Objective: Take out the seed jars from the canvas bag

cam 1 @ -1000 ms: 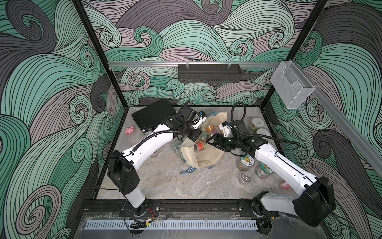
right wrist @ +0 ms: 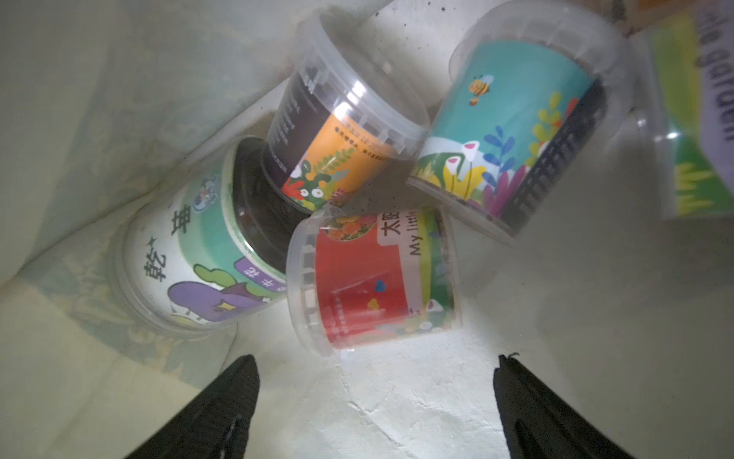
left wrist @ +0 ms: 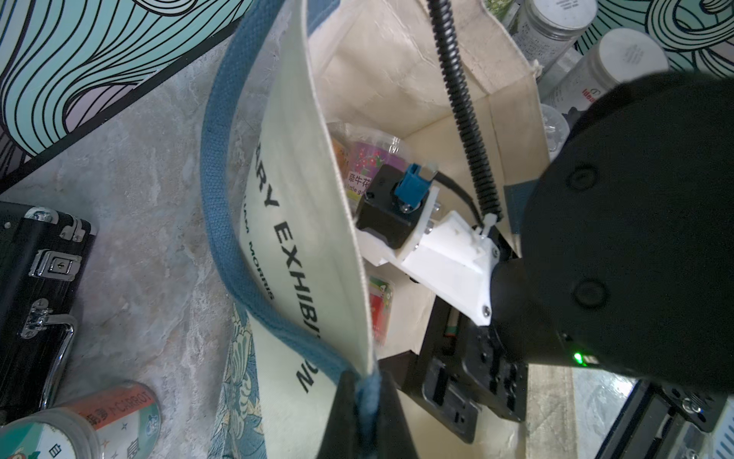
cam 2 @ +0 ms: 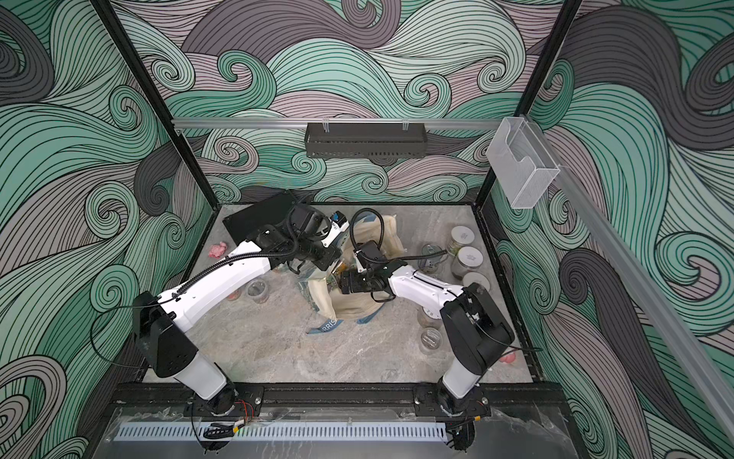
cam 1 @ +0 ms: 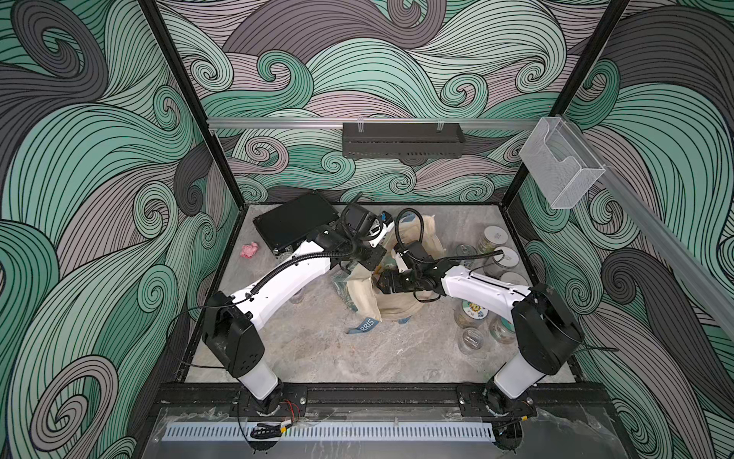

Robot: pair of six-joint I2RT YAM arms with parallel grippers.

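The canvas bag (cam 1: 367, 302) lies open mid-table. My left gripper is shut on the bag's blue strap and rim (left wrist: 321, 340) at the bag's left side. My right gripper is open inside the bag, nothing between its fingers. Just ahead of it lies a red-labelled seed jar (right wrist: 367, 279), with a white-and-green jar (right wrist: 191, 244) to its left, an orange-labelled jar (right wrist: 336, 130) and a teal jar (right wrist: 512, 130) beyond, and another jar (right wrist: 688, 114) at the right edge.
Several jars (cam 1: 491, 237) stand along the table's right side, some partly under the right arm. A black case (cam 1: 294, 218) lies at the back left beside a small pink object (cam 1: 249, 249). The front middle of the tabletop (cam 1: 405, 355) is clear.
My right gripper has moved left and into the bag, now covering the jars in the top left view. The left arm has barely moved.
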